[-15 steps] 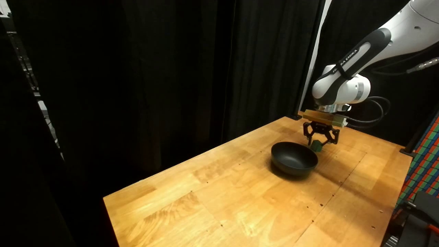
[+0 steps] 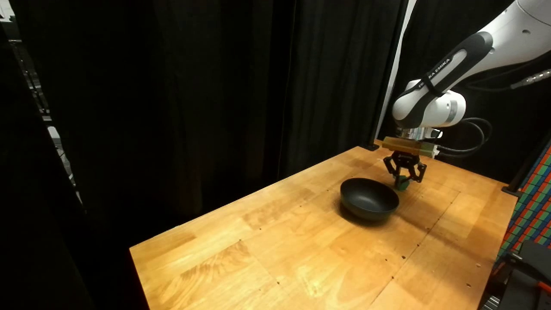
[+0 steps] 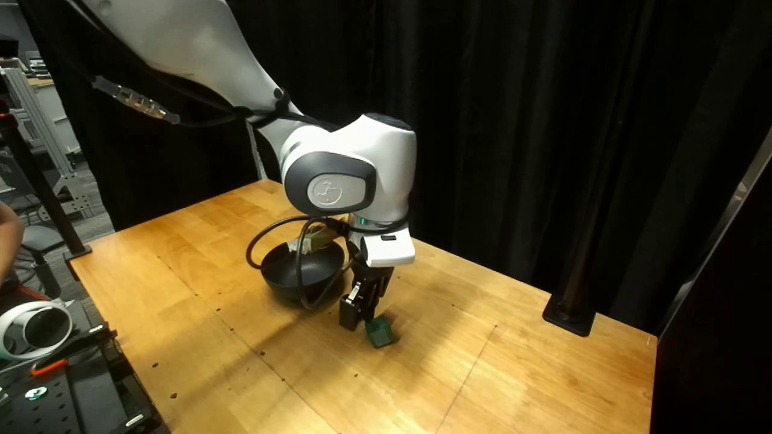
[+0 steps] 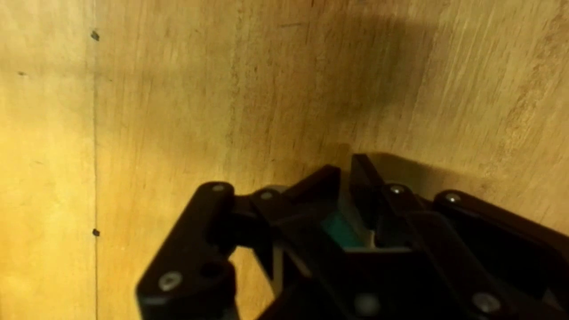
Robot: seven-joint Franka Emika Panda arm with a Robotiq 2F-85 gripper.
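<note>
A small green block (image 2: 403, 184) rests on the wooden table, close by the black bowl (image 2: 369, 198). Over the table, my gripper (image 2: 400, 179) points down with its fingertips beside the block. In exterior view 2 the block (image 3: 380, 331) shows right of the fingertips of my gripper (image 3: 360, 318). The wrist view has the fingers of my gripper close together with a narrow gap. A bit of green block (image 4: 341, 229) shows behind the fingertips, mostly hidden by the fingers. In the wrist view I see a bit of the block through the gap between the tips.
The bowl (image 3: 304, 271) stands just beside the arm, partly behind its hanging cable (image 3: 300, 267). Most of the table (image 2: 289, 243) is clear. Black posts (image 3: 570, 311) are clamped at the table's edges.
The gripper's fingers have drawn much closer together. The green block shows slightly further right and is partly covered by the fingertips; the bowl has not moved.
</note>
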